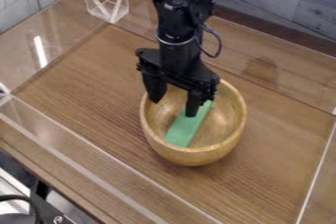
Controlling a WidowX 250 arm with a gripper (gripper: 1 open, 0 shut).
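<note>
A black robot gripper [178, 95] hangs open over a round wooden bowl [197, 154], its fingers spread at the bowl's back rim and partly inside it. In the bowl lies a long green object [188, 124], below and between the fingers, with nothing seen held. Whether the fingertips touch the bowl or the green object I cannot tell.
The bowl stands on a wooden table [73, 100] with free room to the left and right. A clear plastic piece sits at the top left, and black cables lie at the lower left corner.
</note>
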